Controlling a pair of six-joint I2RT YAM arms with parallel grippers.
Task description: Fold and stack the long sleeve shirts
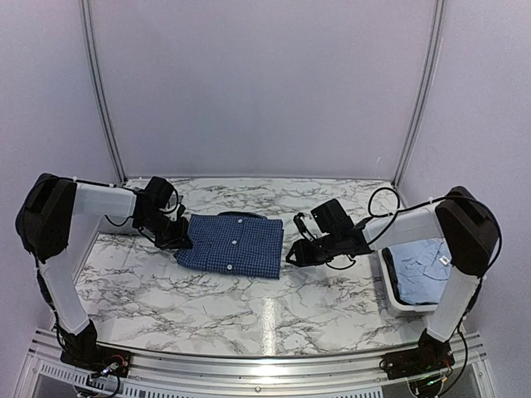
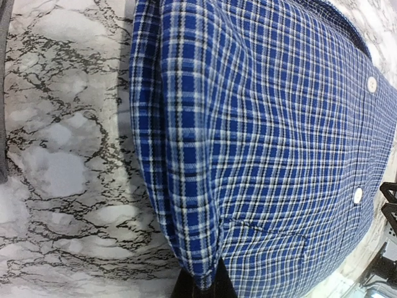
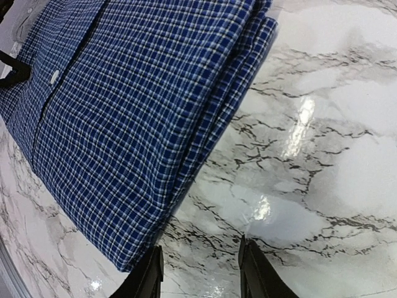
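A dark blue checked shirt (image 1: 232,245), folded to a rectangle with its white buttons up, lies on the marble table. My left gripper (image 1: 184,242) is at the shirt's left edge; in the left wrist view its fingertips (image 2: 211,287) are shut on the folded edge of the cloth. Beyond the shirt's right edge, my right gripper (image 1: 292,259) is apart from the fabric. In the right wrist view its fingers (image 3: 251,273) stand open over bare marble, with the shirt's near right corner (image 3: 127,257) just beside them.
At the right, a white bin (image 1: 390,300) holds light blue folded cloth (image 1: 421,269). Part of a grey folded cloth (image 1: 116,225) shows behind the left arm. Bare marble (image 1: 207,311) lies in front of the shirt.
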